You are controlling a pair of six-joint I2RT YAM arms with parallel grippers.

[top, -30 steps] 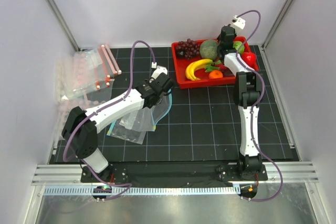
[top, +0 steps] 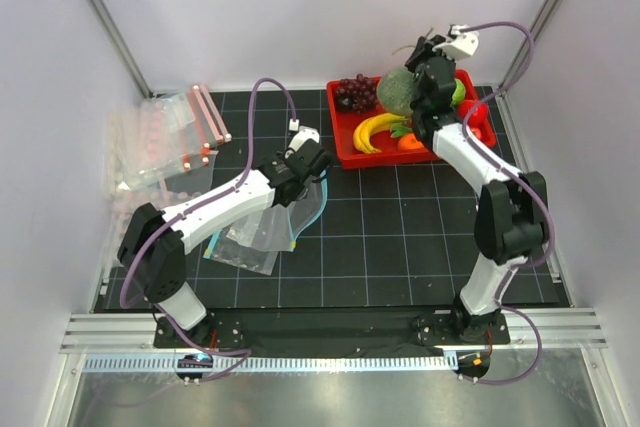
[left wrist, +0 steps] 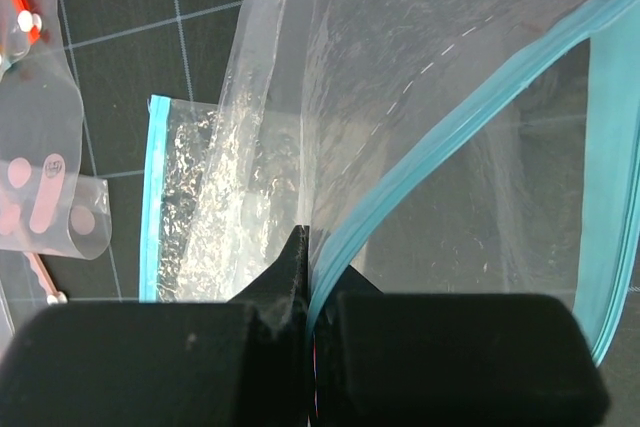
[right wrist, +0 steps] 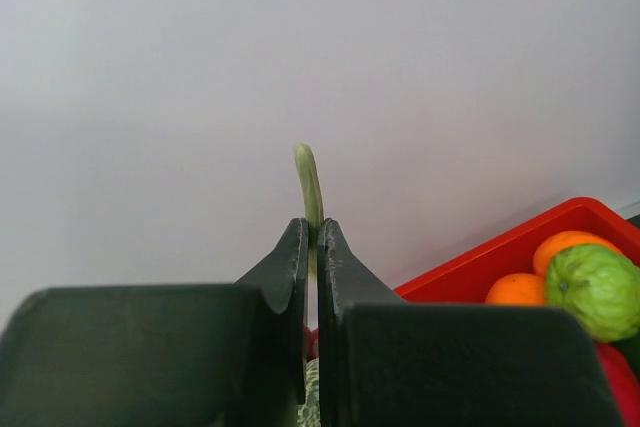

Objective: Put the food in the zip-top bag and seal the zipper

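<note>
A clear zip top bag with a blue zipper edge stands partly open in the left wrist view. My left gripper is shut on that blue edge, with the thin film running down between its fingers. Over the red tray, my right gripper is shut on a pale green stem, whose tip sticks up past the fingers. The netted round melon shows beside and below the right gripper in the top view; only a sliver of the melon appears in the right wrist view.
The red tray also contains grapes, bananas, an orange, a green vegetable and a red one. Other bags lie at the left, one with red sliders. The dark mat right of the open bag is clear.
The right gripper has risen, and its elbow has swung out to the right. The melon looks larger in the top view, as if lifted. Left arm and bag have not moved.
</note>
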